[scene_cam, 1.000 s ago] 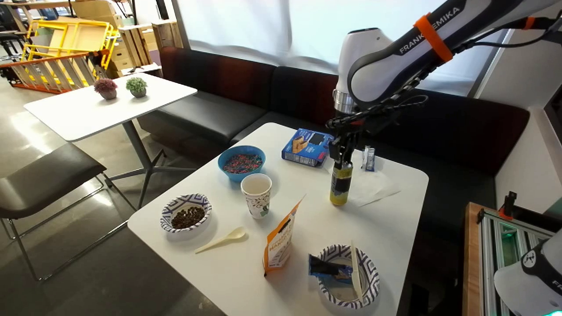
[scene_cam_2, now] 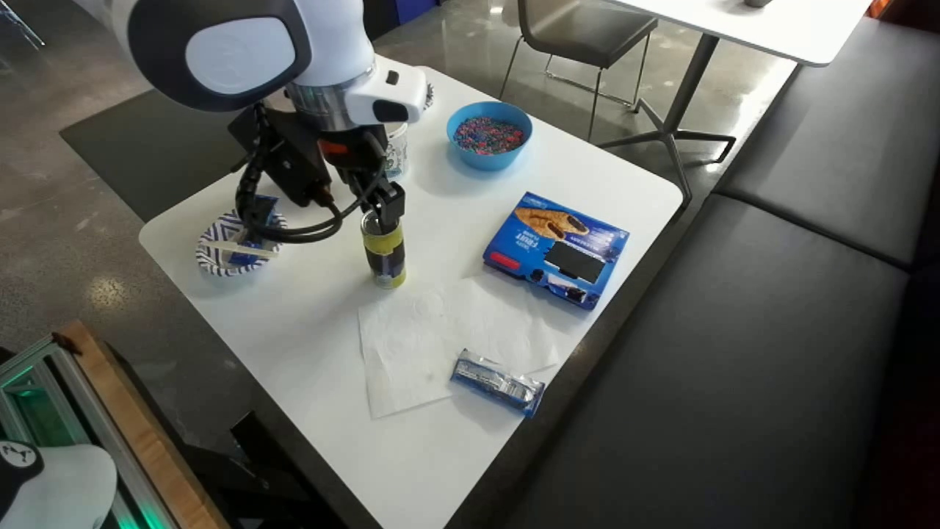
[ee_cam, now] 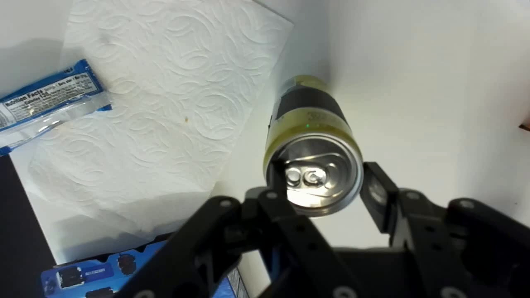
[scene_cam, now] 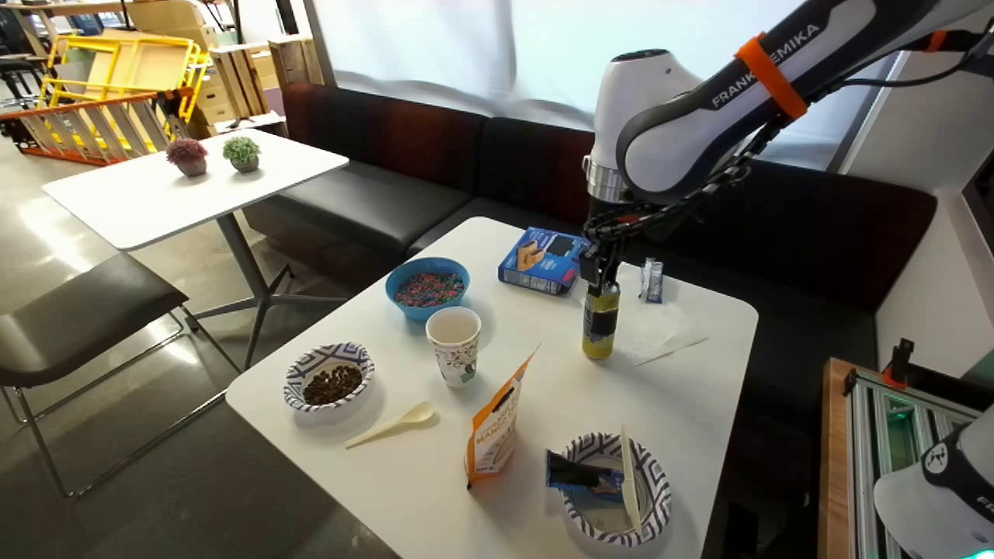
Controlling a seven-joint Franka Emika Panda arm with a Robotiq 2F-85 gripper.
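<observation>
A yellow-green can with a dark band [scene_cam: 600, 323] stands nearly upright at the edge of a white paper towel [scene_cam_2: 414, 353]. My gripper [scene_cam: 602, 282] reaches down from above and is shut on the can's upper end. In the wrist view the can's silver top [ee_cam: 318, 174] with its pull tab lies between the two fingers. One finger overlaps the left side of the rim, and the other meets its right side. Whether the can's base touches the table cannot be told for sure.
A blue snack box [scene_cam_2: 557, 251] and a wrapped bar [scene_cam_2: 498, 383] lie nearby. A paper cup [scene_cam: 454, 346], an orange pouch [scene_cam: 494, 433], a blue bowl [scene_cam: 398, 296], a spoon [scene_cam: 391, 424] and two patterned bowls [scene_cam: 296, 382] [scene_cam: 657, 498] take up other parts of the table.
My gripper and the top of the can have shifted slightly left in exterior view 1, and the can looks a little more upright. Everything else on the table is in the same place.
</observation>
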